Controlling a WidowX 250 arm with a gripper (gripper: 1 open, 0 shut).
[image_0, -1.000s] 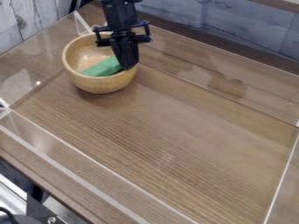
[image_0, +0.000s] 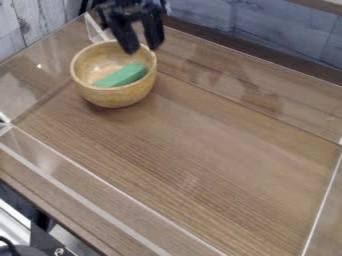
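Note:
A round tan bowl (image_0: 102, 94) stands at the upper left of the table, holding a green oblong object (image_0: 123, 76). Above and just behind the bowl is my black gripper (image_0: 127, 42), open, with nothing seen between its fingers. Its top is cut off by the frame's edge and its fingers are blurred.
The wooden table (image_0: 214, 160) is clear to the right of the bowl and in front of it. A panelled wall (image_0: 267, 30) runs along the back. A dark cable shows at the lower left corner.
My gripper has risen from over the green object in the bowl to behind and above it. The green object remains in the bowl.

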